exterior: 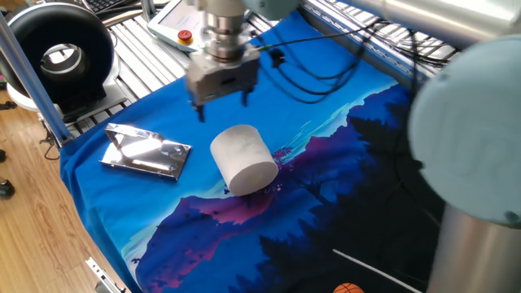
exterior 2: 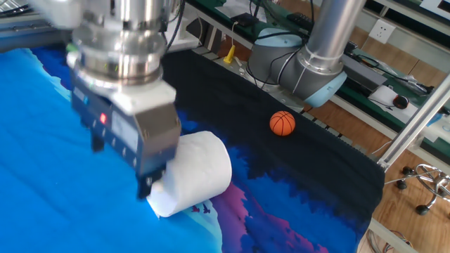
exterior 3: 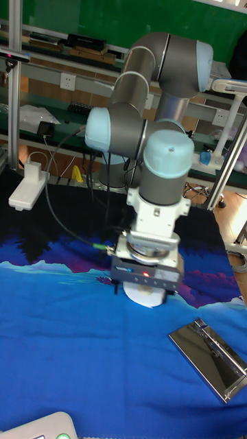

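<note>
A white cylinder (exterior: 244, 161) lies on its side on the printed blue cloth, near the middle of exterior view 1. My gripper (exterior: 222, 106) hangs above and behind it in that view, its two fingers apart and nothing held between them. From exterior view 2, the gripper (exterior 2: 121, 163) partly covers the near-left side of the cylinder (exterior 2: 197, 172). In exterior view 3 the cylinder (exterior 3: 144, 298) shows just below the gripper body, which hides most of it. A shiny metal plate with a raised edge (exterior: 146, 155) rests on the cloth left of the cylinder.
A small orange basketball (exterior 2: 283, 124) sits on the dark part of the cloth. A tablet with a red button (exterior: 175, 26) lies at the back edge. Cables hang beside the arm. Blue cloth (exterior 3: 88, 351) in front of the gripper is clear.
</note>
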